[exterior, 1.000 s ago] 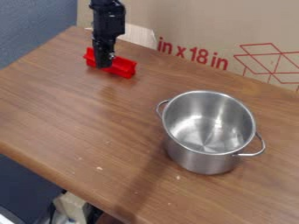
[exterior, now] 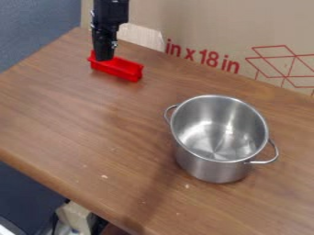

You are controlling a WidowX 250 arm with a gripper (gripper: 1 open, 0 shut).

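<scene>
A red block-like object point(exterior: 121, 69) lies on the wooden table at the back left. My black gripper point(exterior: 105, 53) reaches down from the top edge over the left part of it, its tips at or just above the red object; whether they touch it or hold it is unclear. A steel pot point(exterior: 221, 142) with two side handles stands empty at the right.
A cardboard sheet point(exterior: 258, 50) with red print stands along the back of the table point(exterior: 86, 138). The middle and front left of the table are clear. A dark area lies beyond the front left edge.
My gripper has risen slightly and shifted a little left, uncovering more of the red object. The red object and pot look unmoved.
</scene>
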